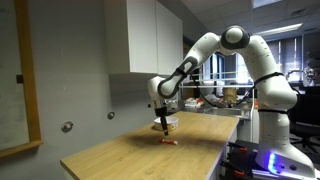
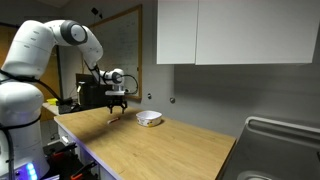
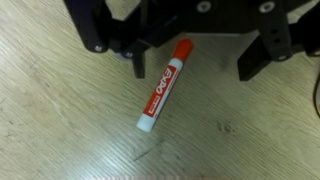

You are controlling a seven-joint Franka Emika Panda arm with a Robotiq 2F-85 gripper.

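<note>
An Expo marker [image 3: 163, 88], white with a red label and an orange-red cap, lies flat on the wooden table. My gripper stands open above it with nothing held. Seen from the wrist, the marker is nearer the left finger [image 3: 138, 62] than the right one [image 3: 251, 62], and its cap end reaches up to the gripper body. In exterior view 1 the gripper [image 1: 167, 128] hangs just above and behind the marker [image 1: 169, 141], clear of it. The marker [image 2: 113, 121] looks tiny in exterior view 2.
A white bowl [image 2: 149, 118] stands on the table [image 2: 175, 145] close to the gripper. Part of a dark cable [image 3: 317, 95] shows at the right edge of the wrist view. The table's left half [image 1: 115, 158] is bare in exterior view 1.
</note>
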